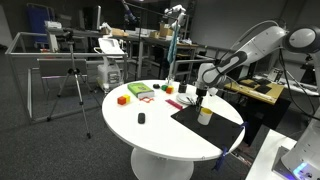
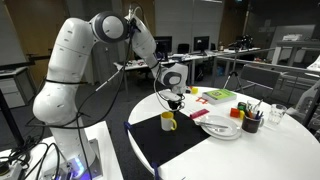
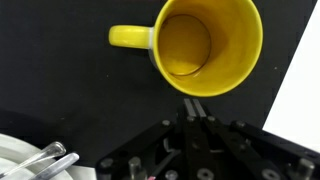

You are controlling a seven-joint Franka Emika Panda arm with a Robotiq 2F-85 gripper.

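A mug [image 3: 236,52], yellow inside with a yellow handle, stands upright on a black mat [image 3: 60,70]; looking down into it, the wrist view shows no separate object inside. The same mug [image 1: 204,117] appears on the right of the round table in exterior view 1, and mug [image 2: 168,122] is near the middle in exterior view 2. My gripper is shut, with nothing visible between its fingertips. It hovers above the mat, close beside the mug's rim in the wrist view and apart from the handle.
A white plate [image 2: 228,133] holding cutlery lies beside the mat, with a dark cup [image 2: 249,122] holding utensils behind it. A green book [image 1: 141,90] and small colored blocks [image 1: 123,100] sit farther off. The table's [image 1: 130,125] front left is mostly clear.
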